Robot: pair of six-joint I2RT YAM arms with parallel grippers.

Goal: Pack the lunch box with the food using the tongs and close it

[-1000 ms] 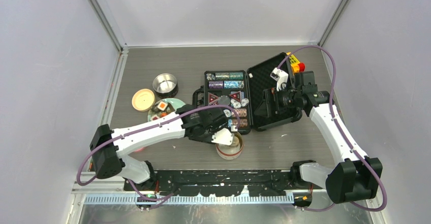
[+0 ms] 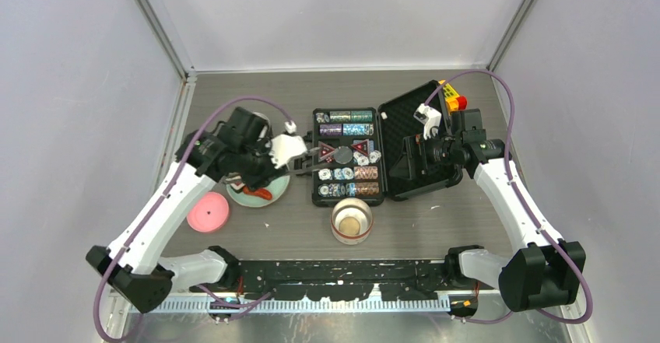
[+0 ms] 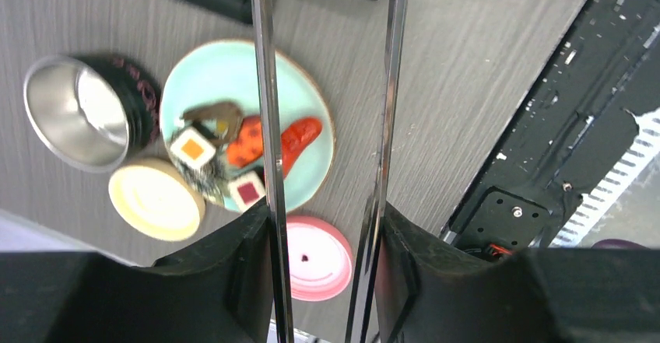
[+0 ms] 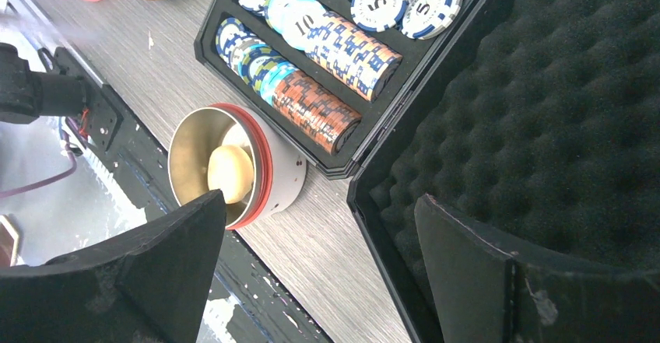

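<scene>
My left gripper [image 2: 311,160] is raised over the table between plate and chip case, fingers apart with nothing visible between them. Below it, a mint plate [image 3: 214,67] holds cube-shaped food pieces [image 3: 192,148], a sausage [image 3: 298,142] and other bits. A pink lid [image 3: 315,257], a cream lid [image 3: 156,199] and a steel pot [image 3: 86,110] surround it. A steel lunch container [image 2: 351,220] stands at front centre with a pale round item [image 4: 229,173] inside. My right gripper hangs open over the case's foam lid [image 4: 545,125].
An open black chip case [image 2: 346,195] fills the middle, with a yellow-and-red object [image 2: 455,102] behind its lid. Bare table lies left of the lunch container and along the back.
My left arm has lifted and swung back and left, away from the lunch container, which is now uncovered in the top view. The right arm is unchanged.
</scene>
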